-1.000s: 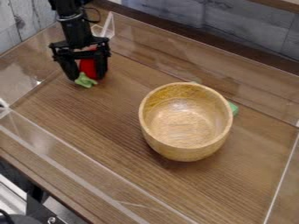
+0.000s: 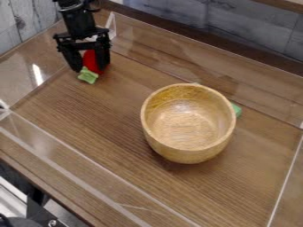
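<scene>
At the upper left of the camera view my dark gripper (image 2: pixel 83 52) is over a red object (image 2: pixel 90 59) with a small green end at its front. The fingers are around or close to the red object; whether they grip it cannot be made out at this size.
A large yellow bowl (image 2: pixel 185 122) stands right of centre, with a small green object (image 2: pixel 235 110) partly behind its right rim. The wooden table (image 2: pixel 89 164) is clear in the middle and foreground.
The gripper has moved slightly right and up in the view. The red object and its green end appear shifted slightly; the bowl has not moved.
</scene>
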